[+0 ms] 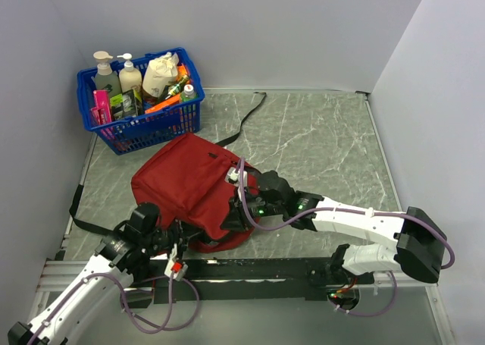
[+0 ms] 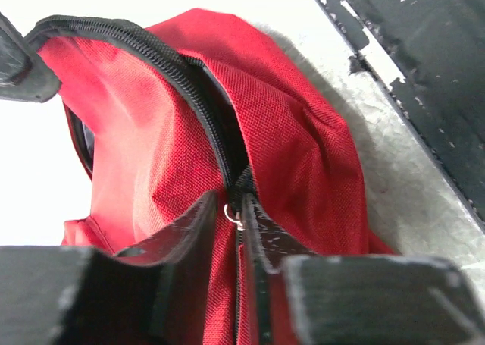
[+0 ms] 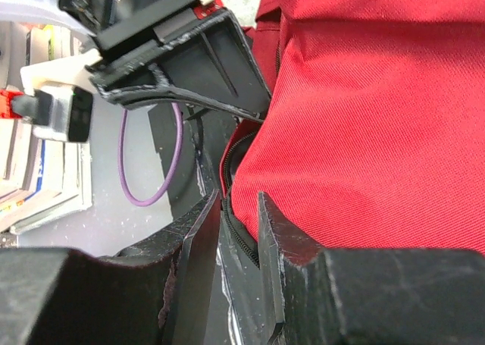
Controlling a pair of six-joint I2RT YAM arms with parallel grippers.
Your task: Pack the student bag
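The red bag (image 1: 186,174) lies on the grey mat, its near edge at the table's front. In the left wrist view its black zipper (image 2: 201,106) curves down to a metal zip pull (image 2: 235,217). My left gripper stands slightly open, its fingertips on either side of that pull; a narrow gap shows. Over the bag's front right part is my right gripper (image 1: 231,222). Seen from its wrist, the right gripper is partly open, with the zipper edge (image 3: 241,239) and red cloth showing behind the gap. Whether the fingers touch the cloth is unclear.
At the back left stands a blue basket (image 1: 155,135) full of bottles, a pink box and other items. A black strap (image 1: 244,121) trails behind the bag, another strap (image 1: 91,227) to its left. The mat's right side (image 1: 326,140) is clear.
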